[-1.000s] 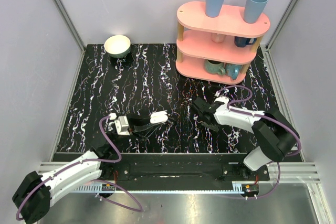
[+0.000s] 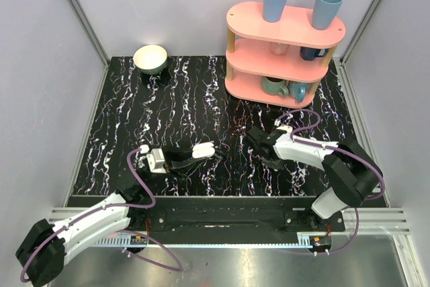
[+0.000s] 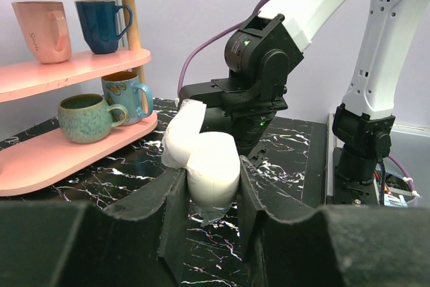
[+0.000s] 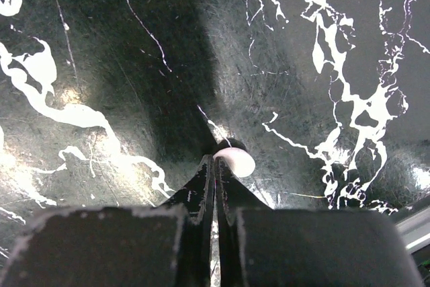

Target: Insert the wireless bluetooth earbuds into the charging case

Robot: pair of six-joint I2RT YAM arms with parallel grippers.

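Note:
My left gripper is shut on the white charging case (image 3: 212, 169), held above the counter left of centre in the top view, its lid (image 3: 185, 126) apparently raised. Whether anything sits inside the case cannot be seen. My right gripper points down at the dark marble surface, shut, with a small white earbud (image 4: 236, 160) right at its fingertips, just to their right; whether it is pinched or only touching is unclear. In the top view the right fingertips are mostly hidden under that arm.
A pink three-tier shelf (image 2: 285, 21) with mugs and blue cups stands at the back right, behind the right arm. A pale bowl (image 2: 150, 58) sits at the back left. The middle and left of the marble counter (image 2: 168, 99) are largely clear.

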